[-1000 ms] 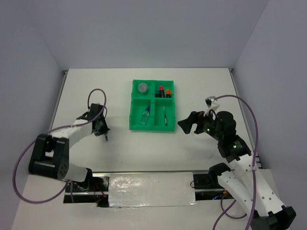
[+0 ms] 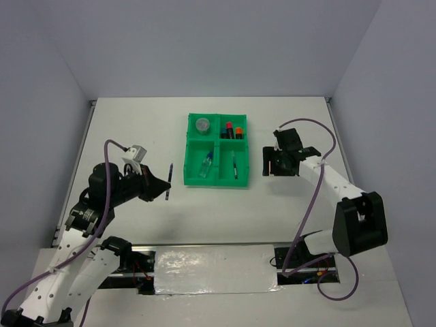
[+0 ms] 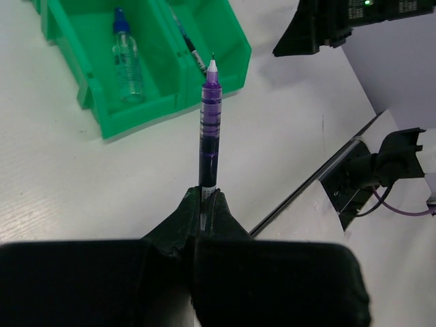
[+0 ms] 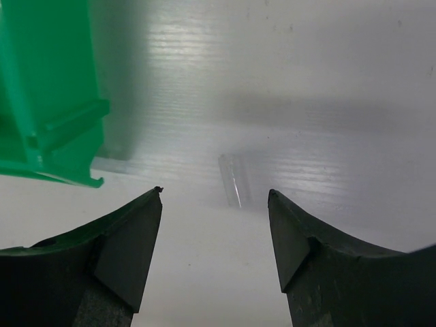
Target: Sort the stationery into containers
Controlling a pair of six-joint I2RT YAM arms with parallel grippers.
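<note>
My left gripper is shut on a purple and dark pen (image 3: 210, 129), which stands out past the fingertips with its white tip free. In the top view that pen (image 2: 169, 180) is left of the green divided box (image 2: 218, 183), apart from it. Inside the box lie a blue-capped clear bottle (image 2: 206, 164) at lower left and another pen (image 2: 235, 165) at lower right. On the box's right side, my right gripper points down with fingers spread. A small clear piece (image 4: 234, 180) appears on the table beyond its fingertips, apparently untouched.
The box's upper compartments hold a clear round container (image 2: 202, 125) at left and several small dark items with red and orange caps (image 2: 238, 131) at right. White table stays otherwise bare on both sides and in front.
The left arm has lifted the pen and carried it rightward toward the box. My right gripper has shifted a little right and turned to point down. The box's contents have not moved.
</note>
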